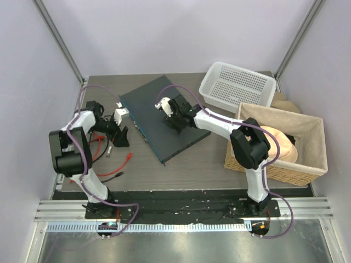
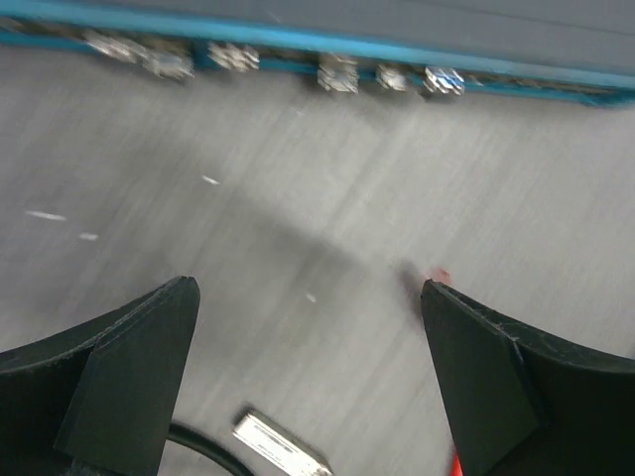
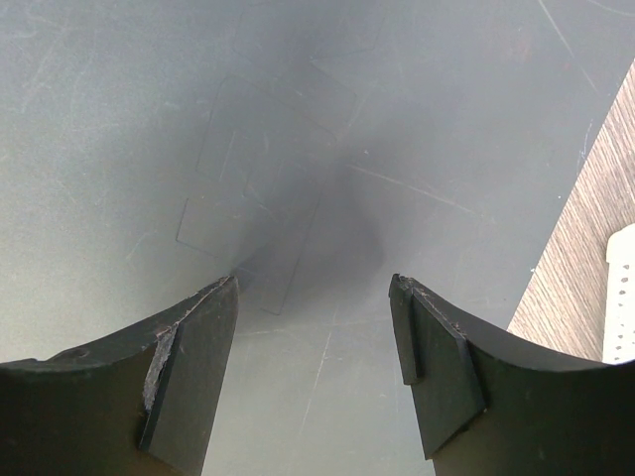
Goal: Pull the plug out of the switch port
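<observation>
The flat dark switch (image 1: 156, 134) lies diagonally on the table; its blue-edged port side shows in the left wrist view with a row of metal ports (image 2: 337, 74). My left gripper stands open over the table beside that side, nothing between its fingers. A small silver-ended piece (image 2: 278, 444), a black cable (image 2: 203, 444) and a red cable (image 1: 123, 163) lie near it. No plug in a port is discernible. My right gripper is open over the switch's dark top surface.
A white plastic basket (image 1: 237, 69) stands at the back right, a wicker basket (image 1: 285, 172) with a tan object at right. Loose cables lie at the left front. The table's front middle is clear.
</observation>
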